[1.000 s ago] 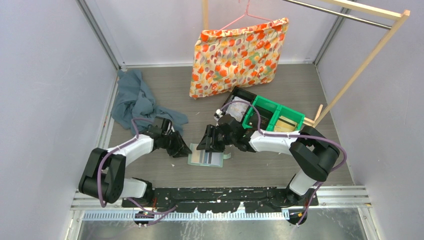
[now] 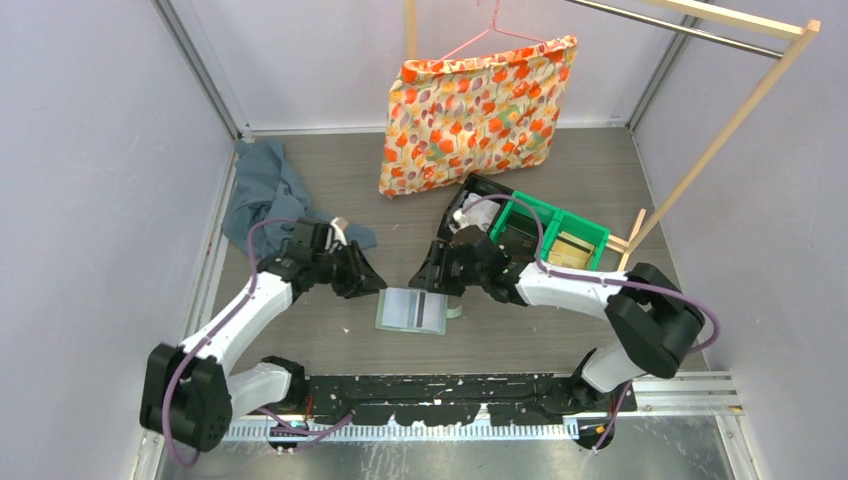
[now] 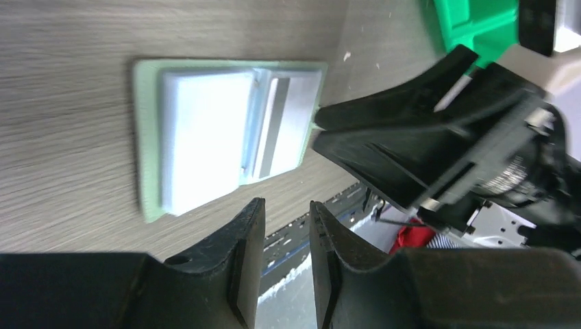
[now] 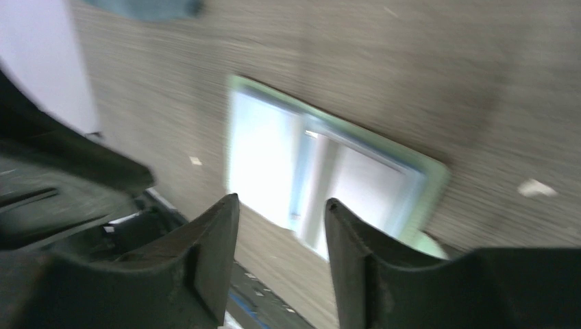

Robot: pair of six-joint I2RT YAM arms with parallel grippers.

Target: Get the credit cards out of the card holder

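An open pale green card holder (image 2: 410, 311) lies on the table near its front edge, white cards visible in both halves in the wrist views, the right half with a dark stripe (image 3: 277, 123). My left gripper (image 2: 363, 282) hovers just off the holder's upper left, its fingers apart with nothing between them. My right gripper (image 2: 428, 275) hangs above the holder's upper right, part open, nothing seen between its fingers; in the right wrist view the holder shows beyond its blurred fingertips (image 4: 226, 212).
A blue-grey cloth (image 2: 270, 196) lies at the back left. Black and green bins (image 2: 585, 228) stand at the back right, beside a wooden rack. A floral bag (image 2: 470, 110) hangs at the back. The table in front is otherwise clear.
Since the last frame my left gripper has moved slightly toward the back. My right gripper has moved right and up, uncovering more of the holder.
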